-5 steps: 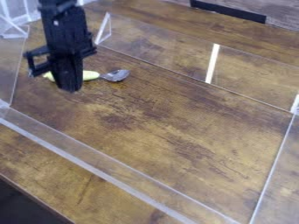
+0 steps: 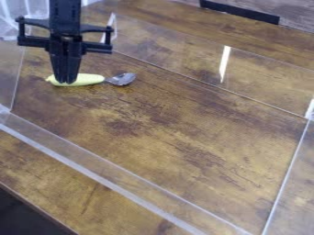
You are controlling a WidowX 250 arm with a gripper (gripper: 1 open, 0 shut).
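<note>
The black gripper (image 2: 65,75) points down at the upper left, its narrow fingertips shut and hanging at the pale yellow-green elongated object (image 2: 88,79), partly in front of it. Whether they touch it I cannot tell. Just right of that object, a small grey metallic piece (image 2: 120,79), like a spoon head, lies on the wooden table (image 2: 185,128).
Clear plastic walls (image 2: 223,64) border the work area on several sides. Its middle and right are bare wood. A dark strip (image 2: 240,11) lies along the back edge at the top right.
Over the last second my gripper moved up the view. The objects on the table look unmoved.
</note>
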